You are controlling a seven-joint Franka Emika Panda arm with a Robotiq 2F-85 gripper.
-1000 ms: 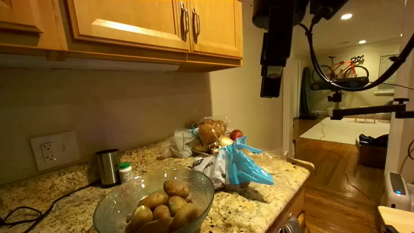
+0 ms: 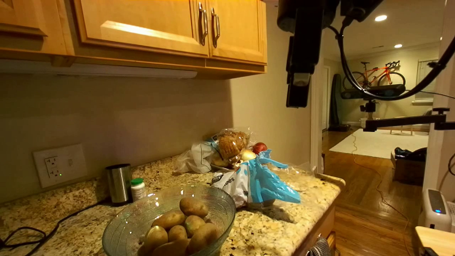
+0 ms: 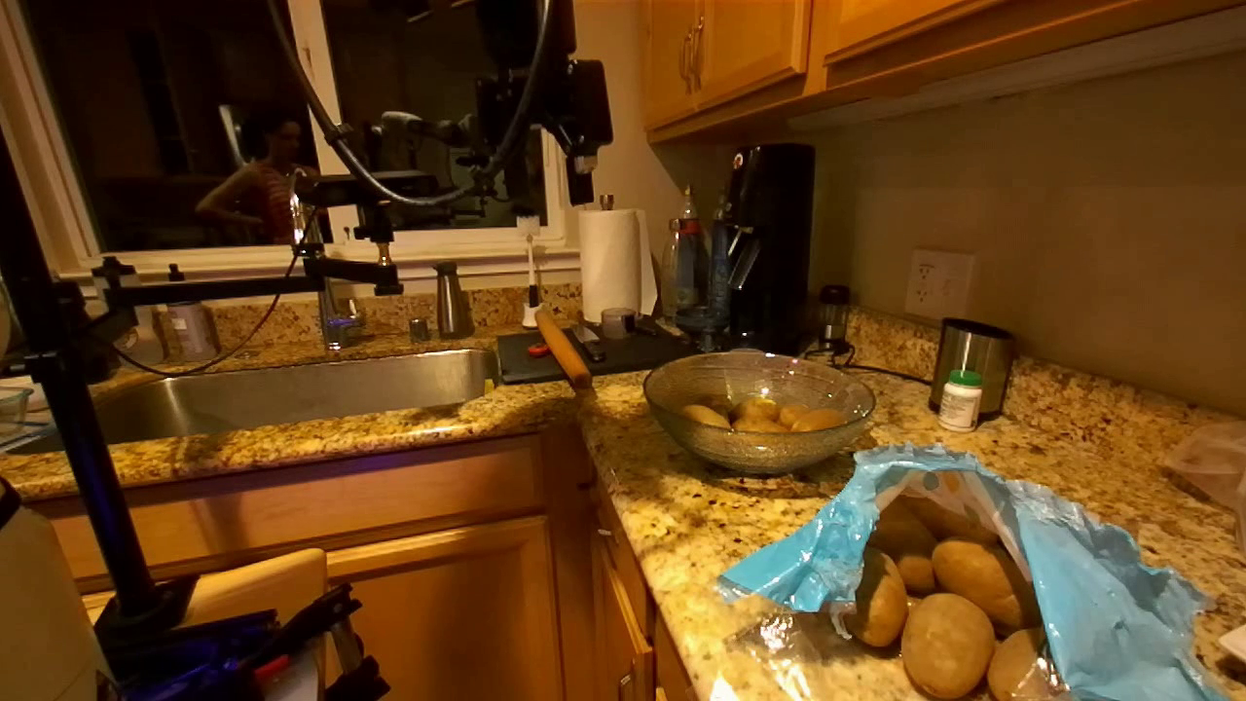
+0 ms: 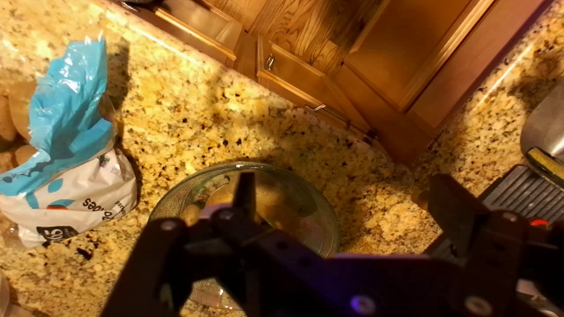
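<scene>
My gripper is open in the wrist view, its two dark fingers wide apart with nothing between them. It hangs high above the counter in exterior view 1, well clear of everything below. A clear glass bowl (image 3: 689, 432) holds several brown potatoes (image 2: 194, 206). The wrist view has the bowl (image 4: 321, 211) beneath the left finger, partly hidden by the gripper. Beside it lies a blue and white potato bag (image 4: 71, 124). Its open mouth faces exterior view 2, showing more potatoes (image 3: 947, 645) inside.
A steel canister (image 2: 118, 183) and a green-capped bottle (image 2: 138, 189) stand near the wall. Bagged bread (image 2: 232, 143) lies behind the potato bag. A sink (image 3: 315, 397), a rolling pin (image 3: 563, 349) and a paper towel roll (image 3: 612, 263) are across the corner. Bare counter borders the bowl.
</scene>
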